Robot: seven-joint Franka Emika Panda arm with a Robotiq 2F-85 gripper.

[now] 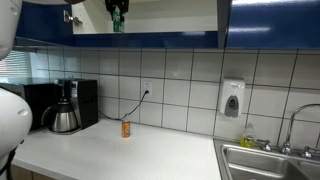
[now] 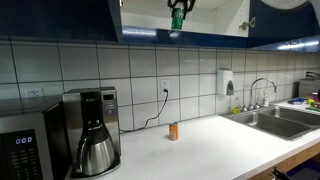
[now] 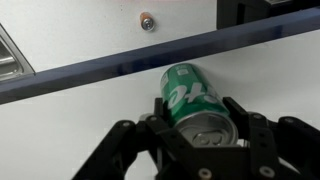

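Observation:
A green can with white lettering [image 3: 190,95] is between the fingers of my gripper, which is shut on it. In exterior view 1 the green can [image 1: 118,20] shows at the top, in front of the open shelf of the blue-edged upper cabinet [image 1: 170,40]. Exterior view 2 has the can [image 2: 178,18] at the upper edge too, near the cabinet's lower rail. From the wrist, the can overlaps the dark shelf edge [image 3: 110,67]. Whether its base touches the shelf, I cannot tell.
An orange can [image 1: 126,129] stands on the white counter [image 1: 130,155] below. At the left are a coffee maker with a steel carafe [image 2: 96,150] and a microwave [image 2: 30,140]. A sink [image 1: 260,163] lies to the right. Mid-counter is mostly clear.

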